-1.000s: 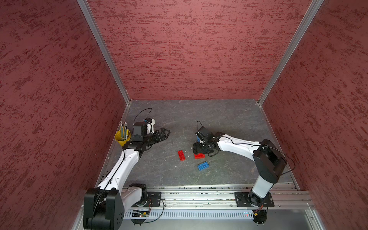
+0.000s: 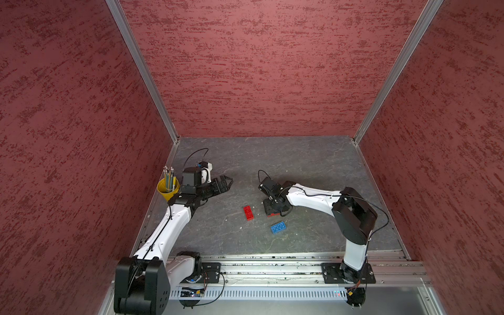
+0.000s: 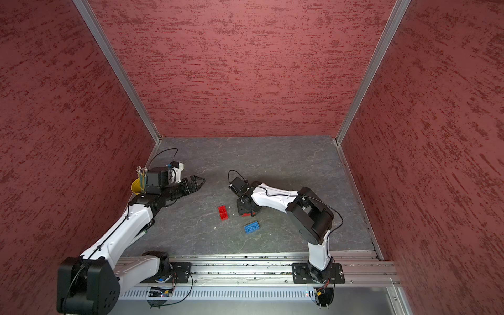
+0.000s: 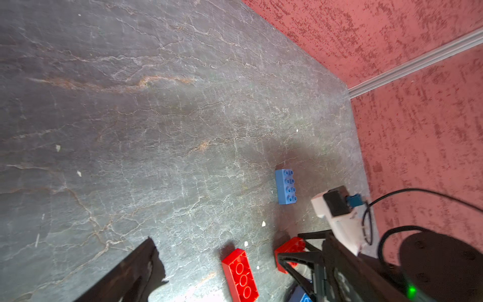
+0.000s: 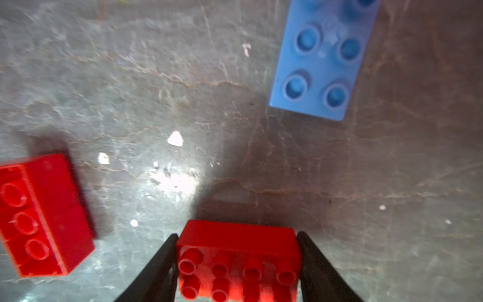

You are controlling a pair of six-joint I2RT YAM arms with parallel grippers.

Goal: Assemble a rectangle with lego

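Note:
Low in the right wrist view, my right gripper is shut on a red brick (image 5: 239, 234), one finger at each end. A second red brick (image 5: 55, 216) lies apart to its left, also seen in the top left view (image 2: 248, 212). A blue brick (image 5: 322, 60) lies beyond. In the left wrist view another blue brick (image 4: 285, 186) rests farther off, and part of a blue brick (image 4: 300, 297) shows at the bottom edge. My left gripper (image 2: 226, 183) stands open over the left side of the table, nothing between its fingers.
A yellow cup (image 2: 166, 190) with long thin items stands at the left edge beside my left arm. The back and right of the grey table (image 2: 315, 157) are clear. Walls enclose the table at back and sides.
My right gripper has moved left and down onto the red brick, which it now covers in the top left view and holds. The left arm has not moved.

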